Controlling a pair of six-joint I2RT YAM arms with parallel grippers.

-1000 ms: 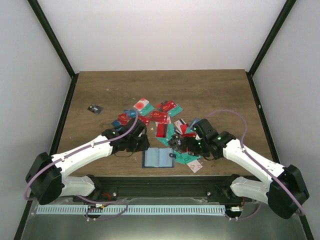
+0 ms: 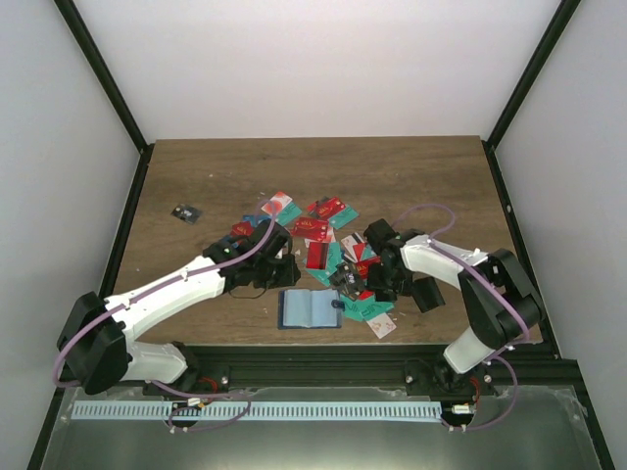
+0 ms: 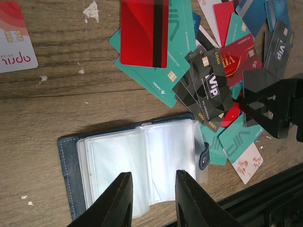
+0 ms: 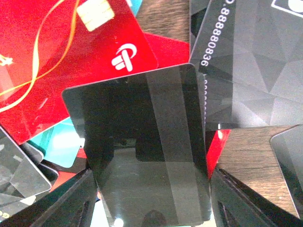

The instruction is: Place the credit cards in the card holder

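Observation:
The card holder [image 2: 311, 309] lies spread at the table's front, dark blue cover with clear sleeves [image 3: 170, 151] facing up. Just above it hangs my left gripper, its fingers apart with nothing between them. To the right, over the heap of cards, is my right gripper [image 2: 380, 292], pointing down. In the right wrist view, a black card [image 4: 142, 104] with a lighter stripe spans the space between its fingers. Both fingertips are close against the card's side edges; whether they grip it cannot be made out. Red cards [image 4: 71, 61] lie beneath it.
Black VIP cards [image 3: 213, 87], teal cards [image 3: 239, 137] and a red card [image 3: 144, 33] overlap behind and right of the holder. One dark card [image 2: 427, 294] sits at the right, another [image 2: 186, 212] alone at far left. The table's back is bare.
My right arm has swung inward, its elbow coming left and its gripper turning over the heap's right side. The left gripper has shifted slightly right and back. The holder stays put.

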